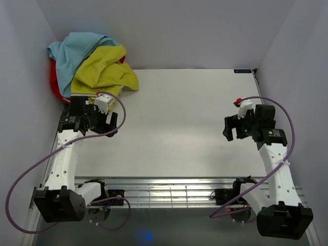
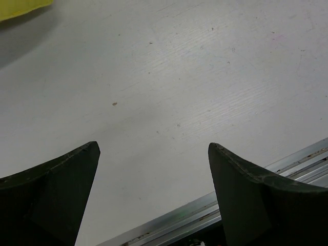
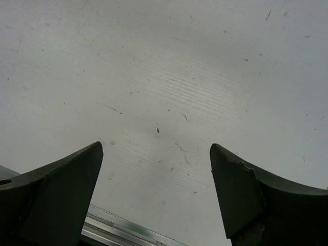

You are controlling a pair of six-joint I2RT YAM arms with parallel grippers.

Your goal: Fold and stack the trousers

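Note:
A pile of trousers lies at the back left of the table: a light blue pair (image 1: 72, 54), a yellow pair (image 1: 105, 72) and a red one (image 1: 55, 82) partly hidden beneath. My left gripper (image 1: 107, 125) stands open just in front of the pile, with bare table under its fingers; a yellow edge (image 2: 20, 7) shows at the top of the left wrist view. My right gripper (image 1: 233, 128) is open over bare table at the right, nothing between its fingers.
The white table (image 1: 174, 123) is mostly clear across the middle and right. Walls enclose it at the back and both sides, and a metal rail (image 1: 174, 189) runs along the front edge. A small dark object (image 1: 242, 71) sits at the back right corner.

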